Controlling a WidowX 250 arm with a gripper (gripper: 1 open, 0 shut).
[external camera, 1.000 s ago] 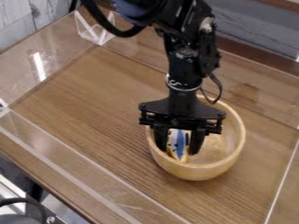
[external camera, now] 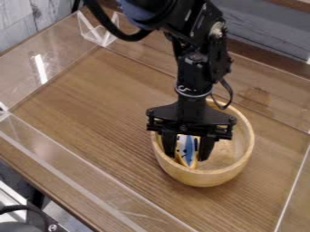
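Note:
My black gripper (external camera: 191,127) reaches down from the top into a pale cream bowl (external camera: 224,172) at the right of the camera view. In the bowl, under the gripper, lies a small blue and yellow object (external camera: 186,153), partly hidden by the gripper. Whether the fingers are open or closed on that object I cannot tell.
The wooden table (external camera: 91,118) is bare to the left of the bowl. A clear plastic item stands at the far back left. A ledge runs along the back, and dark cables hang beyond the front left edge.
The arm has shifted very slightly, with its upper part a little lower or further back. The bowl and the object in it look almost unchanged.

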